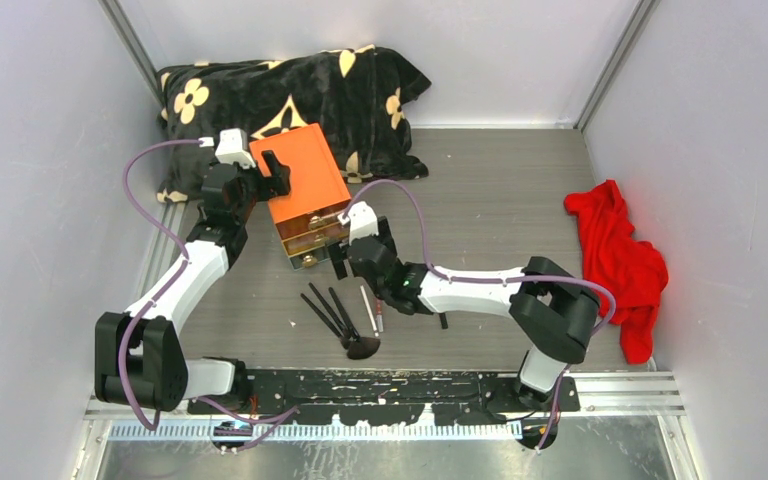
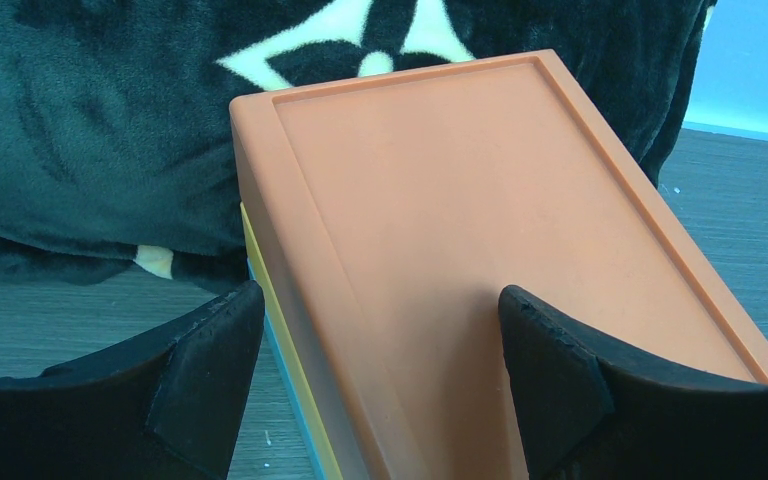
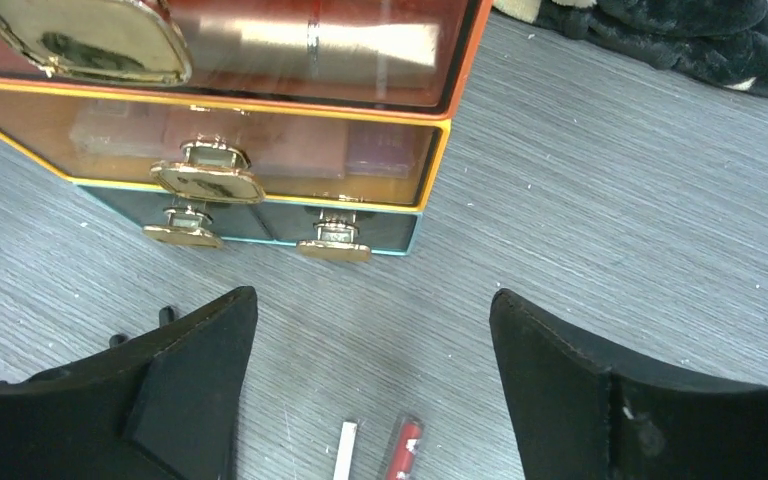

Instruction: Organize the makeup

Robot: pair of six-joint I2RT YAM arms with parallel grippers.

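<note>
An orange-topped makeup box [image 1: 305, 165] stands at an angle, its clear front drawers and gold knobs facing the front; the middle drawer [image 3: 300, 150] looks pushed in, with pinkish items inside. Over the box's left edge my left gripper is open, one finger outside the side wall and one above the lid [image 2: 440, 190]. My right gripper stands open just in front of the drawers, apart from the knobs, nothing between its fingers. Several dark brushes [image 1: 335, 318], a white stick [image 1: 368, 308] and a red tube [image 1: 380, 318] lie on the table.
A black patterned blanket [image 1: 290, 100] is bunched behind the box. At the far right lies a red cloth [image 1: 620, 260]. A dark stick [image 1: 443, 321] pokes out below the right forearm. Bare table [image 1: 500, 190] spreads right of the box.
</note>
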